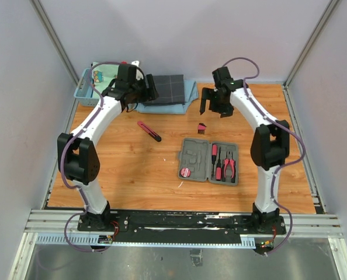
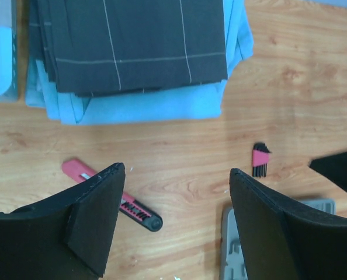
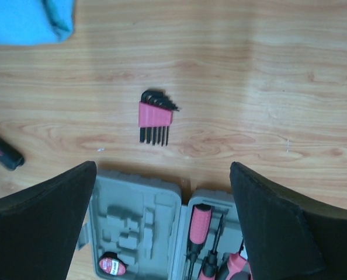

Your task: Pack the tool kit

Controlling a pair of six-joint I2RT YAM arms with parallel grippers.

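A grey tool case (image 1: 192, 175) lies open on the table. Its right half holds a screwdriver (image 1: 214, 150), other drivers and red pliers (image 1: 229, 167); a round red-and-white tape (image 1: 185, 172) sits in the left half. Behind the case, a pink-and-black hex key set (image 3: 155, 116) lies on the bare wood. The red-and-black utility knife (image 2: 116, 195) rests farther left. My left gripper is above the table with its fingers apart and nothing between them. My right gripper hangs open and empty above and behind the case.
A folded dark cloth (image 1: 169, 90) on a blue cloth (image 1: 191, 93) lies at the back. Left of it stands a blue basket (image 1: 84, 93), partly behind the left arm. The table's front left and right side are clear.
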